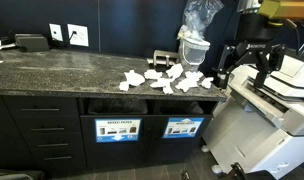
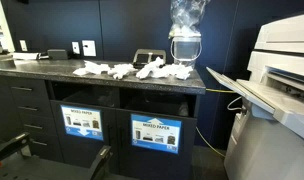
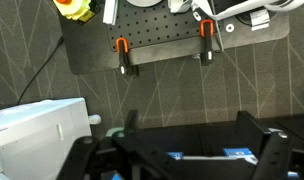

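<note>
In exterior view 1 my gripper [image 1: 242, 78] hangs at the upper right, beside the end of the dark counter. It stands open, and nothing shows between its fingers. Several crumpled white pieces [image 1: 154, 75], like paper or cloth, lie scattered on the counter [image 1: 67, 75]. Behind them a white pail [image 1: 194, 50] has clear, crinkled plastic rising from its top. Exterior view 2 shows the same pail [image 2: 185, 47] near the counter's right end. From the wrist, my gripper spreads wide above grey floor; neither the white pieces nor the pail appear there.
A grey metal hole punch [image 1: 163, 59] stands beside the pail. Below the counter are open bays with "mixed paper" labels [image 1: 117, 130]. A large white machine [image 2: 277, 95] occupies the right side. A perforated mounting plate [image 3: 162, 28] crosses the top of the wrist view.
</note>
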